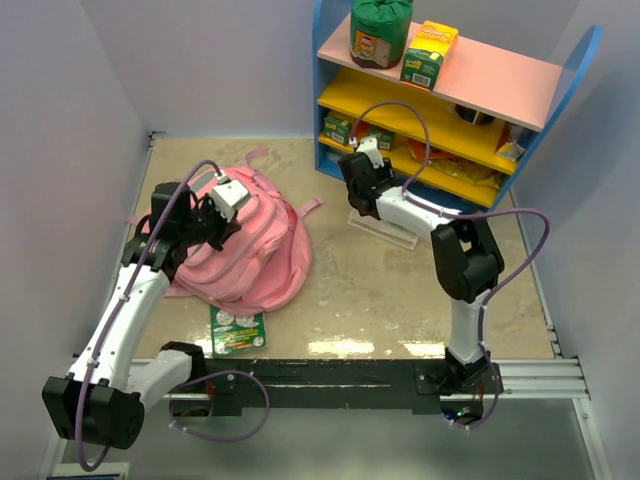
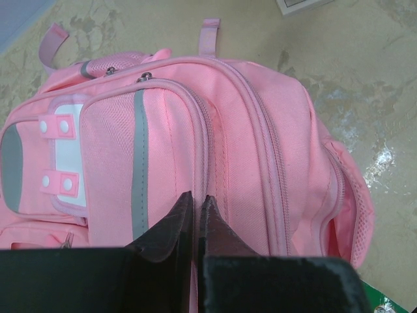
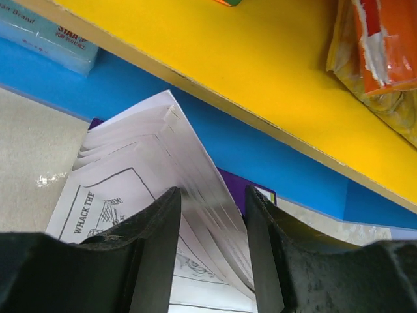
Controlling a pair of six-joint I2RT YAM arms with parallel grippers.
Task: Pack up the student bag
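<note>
The pink backpack (image 1: 270,265) lies on the left of the table. My left gripper is shut on the piped seam of its front pocket. In the top view, a white paper book (image 1: 383,229) rests on the table before the shelf. The right wrist view shows this book (image 3: 150,179) fanned open, its loose page edges raised and a purple part showing behind. Over it stands my right gripper, part open, with the raised pages between and below its fingers; no firm grip shows.
A blue, yellow and pink shelf (image 1: 455,75) stands at the back right, holding boxes and packets. Its yellow board (image 3: 260,85) is close beyond the right fingers. A green booklet (image 1: 237,332) lies in front of the backpack. The middle of the table is clear.
</note>
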